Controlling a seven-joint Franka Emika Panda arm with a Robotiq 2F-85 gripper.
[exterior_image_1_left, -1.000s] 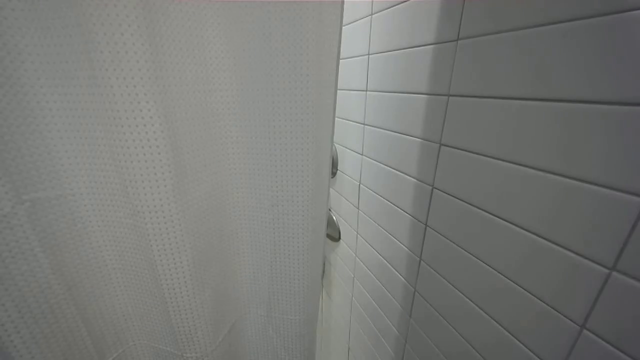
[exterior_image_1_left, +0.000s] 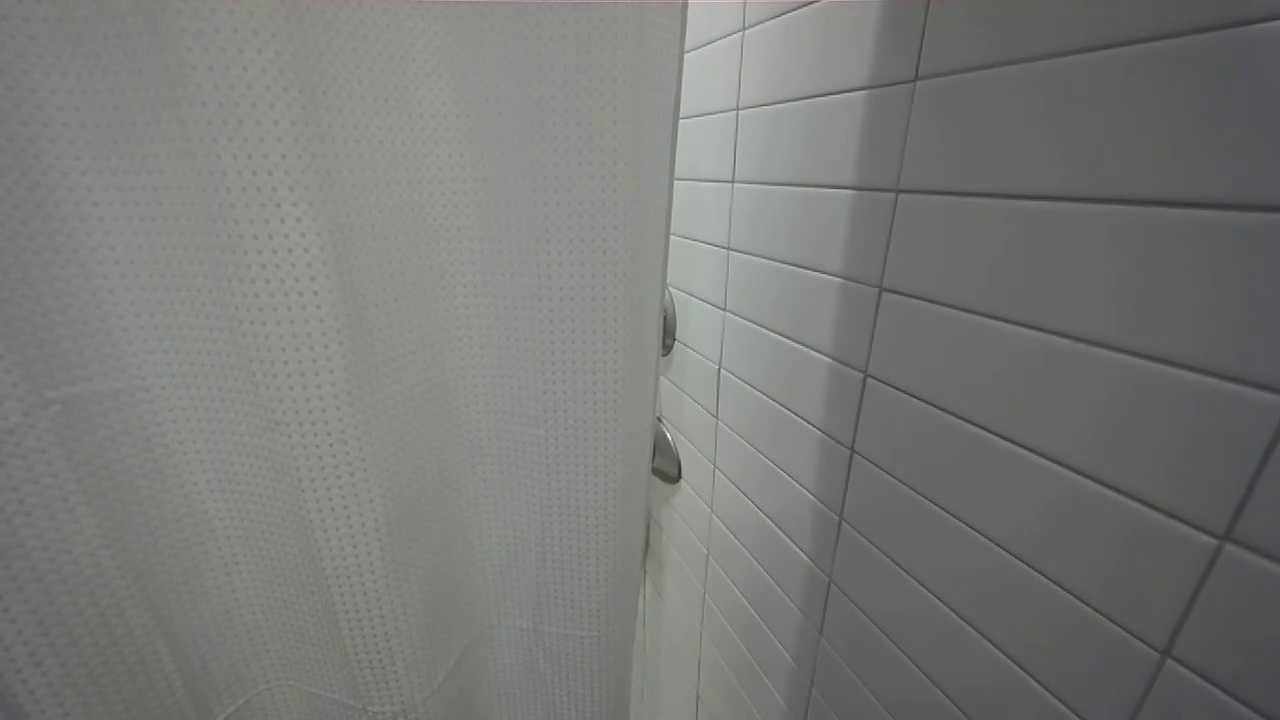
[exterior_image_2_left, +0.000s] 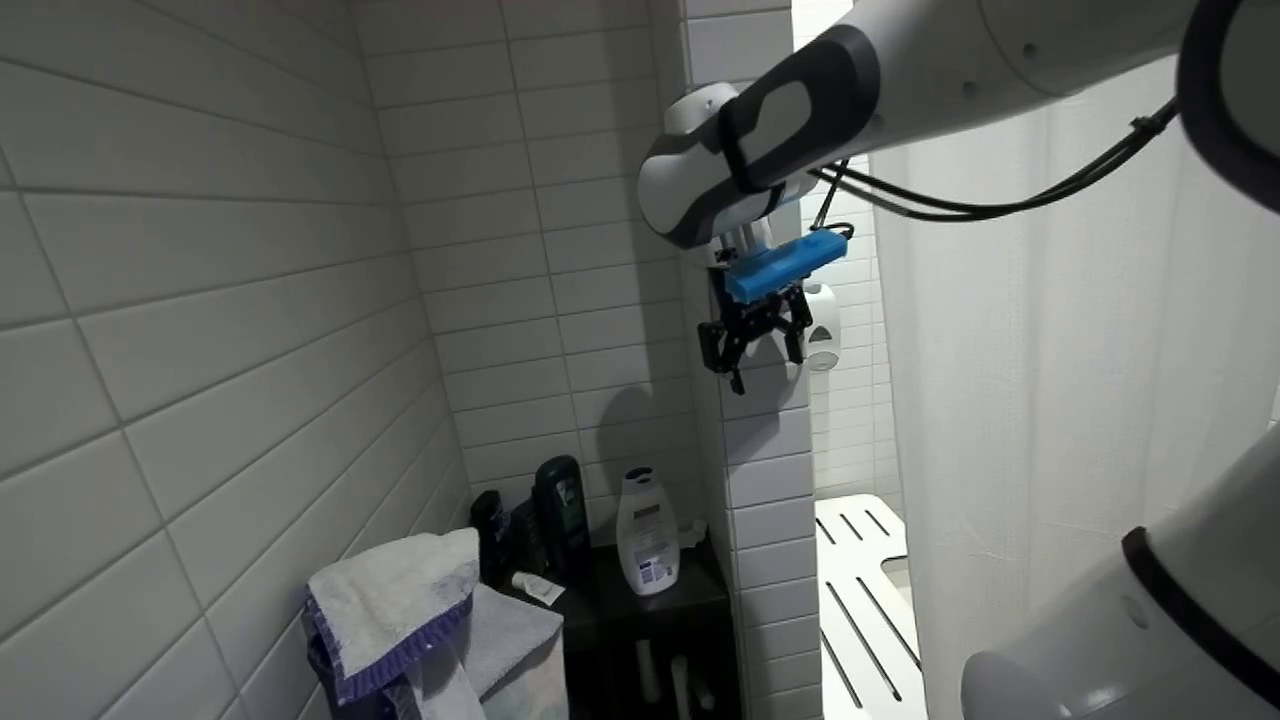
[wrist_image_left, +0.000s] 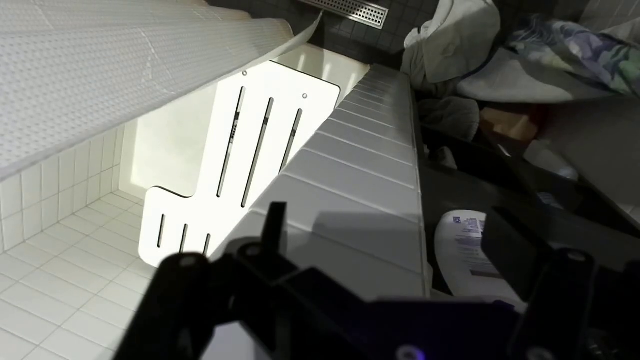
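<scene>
In exterior view 2 my gripper (exterior_image_2_left: 765, 370) hangs open in front of the tiled pillar, with nothing visible between its fingers. It is above and to the right of a white bottle (exterior_image_2_left: 648, 534) standing on a black shelf (exterior_image_2_left: 618, 616). A dark green bottle (exterior_image_2_left: 561, 514) stands to the left of the white one. From the wrist, the open gripper spans the pillar, its right finger (wrist_image_left: 513, 252) overlapping part of the white bottle (wrist_image_left: 465, 249) in the picture. Exterior view 1 does not show the gripper.
White towels (exterior_image_2_left: 402, 594) are piled left of the shelf. A small white tube (exterior_image_2_left: 537, 587) lies near the bottles. The tiled pillar (exterior_image_2_left: 770, 528) separates the shelf from the slotted white bench (exterior_image_2_left: 846, 600). A white curtain (exterior_image_1_left: 336, 360) hangs beside the tiled wall (exterior_image_1_left: 1056, 276).
</scene>
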